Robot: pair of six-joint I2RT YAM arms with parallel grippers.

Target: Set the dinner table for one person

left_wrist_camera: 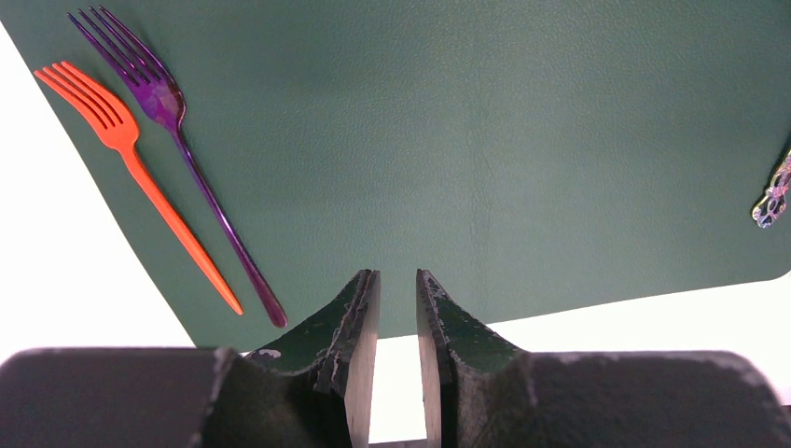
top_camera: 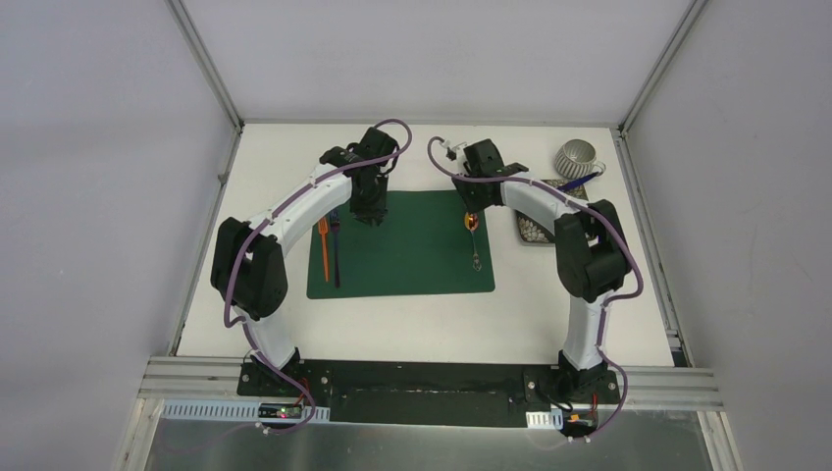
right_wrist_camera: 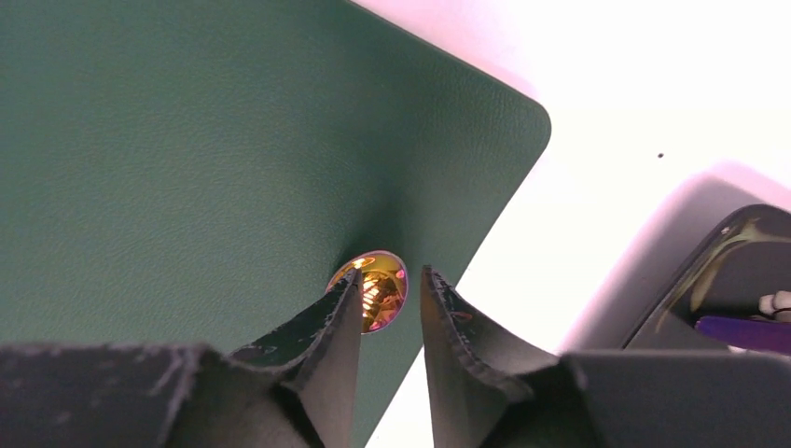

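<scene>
An orange fork point(left_wrist_camera: 168, 205) and a purple fork point(left_wrist_camera: 205, 191) lie side by side on the left of the green mat point(top_camera: 412, 260). My left gripper hangs over the mat right of them, part open, nothing between its fingers. A shiny spoon point(top_camera: 476, 255) with a gold bowl point(right_wrist_camera: 381, 299) lies on the mat's right side. My right gripper is directly over that bowl with its fingertips apart; whether they touch it I cannot tell.
A patterned tray point(top_camera: 533, 232) holding utensils, among them a purple handle point(right_wrist_camera: 737, 331), stands right of the mat, partly under the right arm. A ribbed mug point(top_camera: 575, 157) stands at the back right. The table's front is clear.
</scene>
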